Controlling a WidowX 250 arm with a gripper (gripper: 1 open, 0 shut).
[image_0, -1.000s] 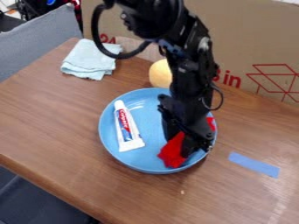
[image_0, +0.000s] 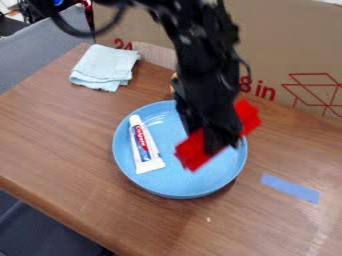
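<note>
My black gripper (image_0: 214, 133), blurred, hangs over the right part of a blue plate (image_0: 174, 183), shut on a red object (image_0: 194, 152) that shows on both sides of it and is slightly above where it was. A white toothpaste tube (image_0: 144, 142) lies on the left part of the plate. The exact shape of the red object and the fingertips are unclear.
A folded light-blue cloth (image_0: 102, 67) lies at the back left of the wooden table (image_0: 74, 150). A cardboard box (image_0: 301, 65) stands behind. A strip of blue tape (image_0: 290, 187) is at right. The table's front left is clear.
My gripper and the red object in it have moved upward in the view, rising from the plate. The tube and cloth have not moved.
</note>
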